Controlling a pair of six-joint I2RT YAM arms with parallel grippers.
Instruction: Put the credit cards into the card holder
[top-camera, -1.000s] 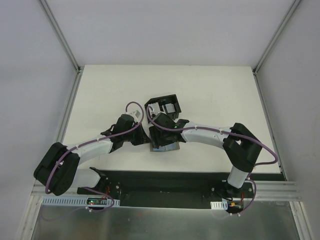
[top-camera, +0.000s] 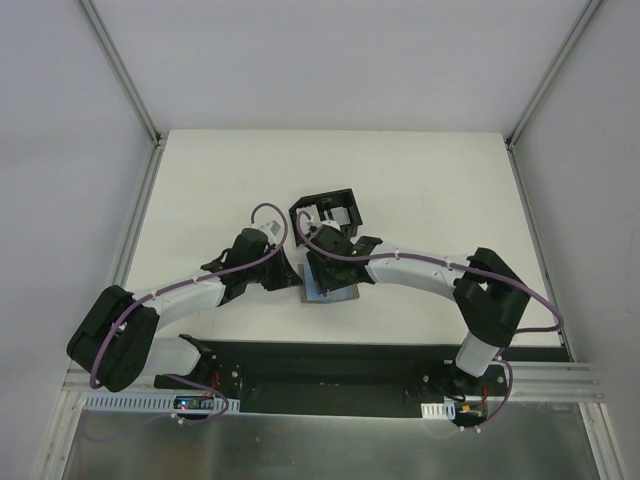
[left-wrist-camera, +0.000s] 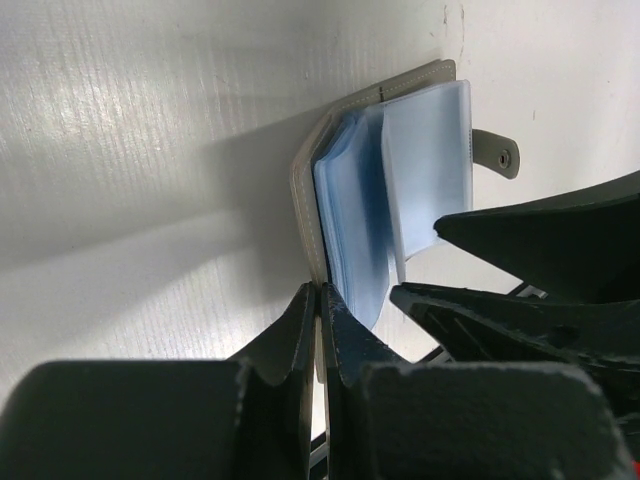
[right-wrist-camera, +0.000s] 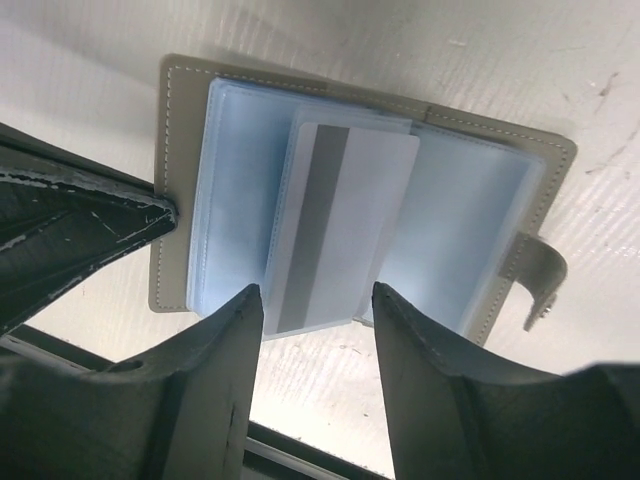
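The open card holder (right-wrist-camera: 178, 200) has its left side up off the table at my left gripper, with clear blue sleeves and a strap with a snap. A white card with a grey stripe (right-wrist-camera: 341, 230) sits at its middle sleeve. My left gripper is shut at the holder's edge (left-wrist-camera: 305, 190); whether the thin edge is between its tips cannot be told. My right gripper hangs over the card's lower part, part open, its fingertips apart; in the left wrist view its dark fingers (left-wrist-camera: 540, 240) stand over the sleeves.
A dark tray (top-camera: 349, 195) with pale items in compartments lies behind the grippers. The white table (top-camera: 440, 180) is clear at both sides and at the back.
My right arm has shifted slightly to the right and toward the back, uncovering a bit more of the holder in the top view. The left arm is unmoved.
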